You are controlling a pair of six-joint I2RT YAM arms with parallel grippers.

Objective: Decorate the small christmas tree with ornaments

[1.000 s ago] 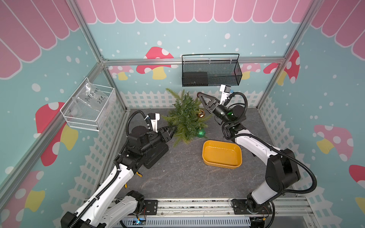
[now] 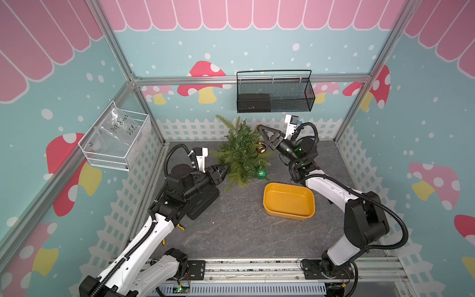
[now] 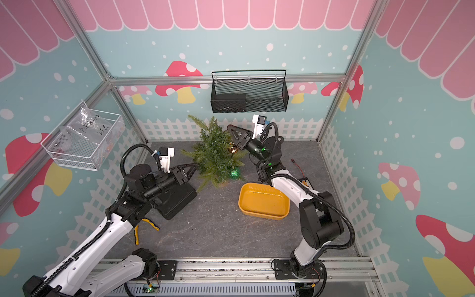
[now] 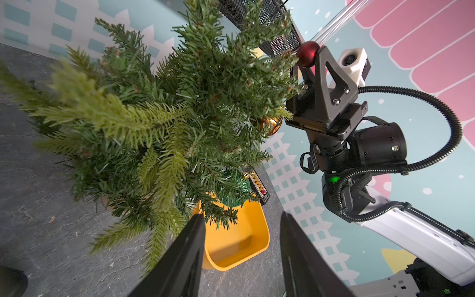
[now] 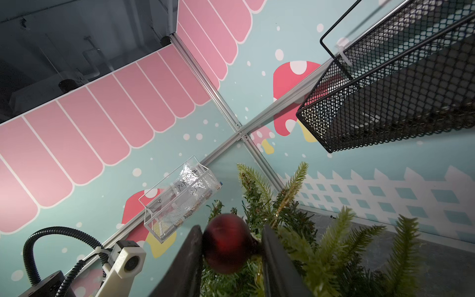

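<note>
The small green christmas tree stands at the back middle of the table. A gold ornament and a green glittery ornament hang on its right side. Pinched at the tips of my right gripper is a dark red ball, held beside the upper right of the tree; in the left wrist view the red ball sits clear of the foliage. My left gripper is at the tree's left side, its fingers apart and nothing between them.
An orange bin, empty, lies in front of the tree to the right. A black mesh basket hangs on the back wall, a white wire basket on the left. Under the left arm is a black box. Front middle table is clear.
My right gripper has lowered slightly beside the tree, keeping the red ball in its tips. The left arm looks unmoved.
</note>
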